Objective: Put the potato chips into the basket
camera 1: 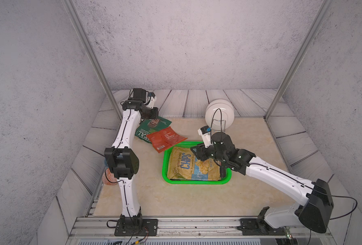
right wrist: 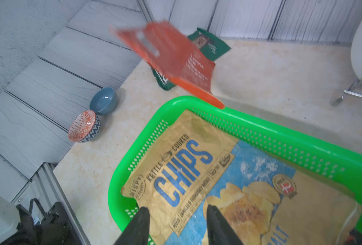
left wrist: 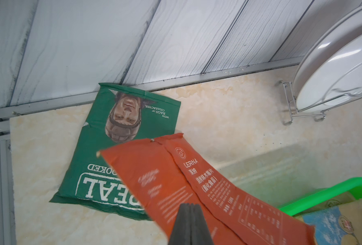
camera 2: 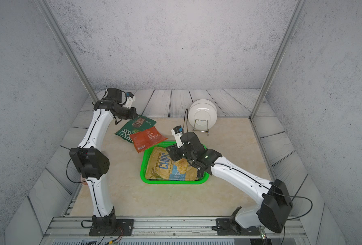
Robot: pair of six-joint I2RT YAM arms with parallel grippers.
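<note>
A kraft-and-blue chips bag [right wrist: 189, 175] lies flat inside the green basket [camera 1: 164, 177]. The red chips bag [camera 1: 164, 139], tilted and blurred at one end, is in the air, one corner by the basket's back-left rim in the right wrist view. No gripper touches it there. Beneath it on the table is a green chips bag [left wrist: 95, 155], partly covered in view. My left gripper is shut, its fingertips in front of the red bag; nothing shows between them. Above the basket my right gripper stands open, fingers apart and empty.
White plates [camera 1: 220, 112] stand in a wire rack [left wrist: 295, 110] at the back. A patterned bowl [right wrist: 85, 127] and a blue bowl [right wrist: 103, 100] sit at the left table edge. The table is clear in front of the basket and to its right.
</note>
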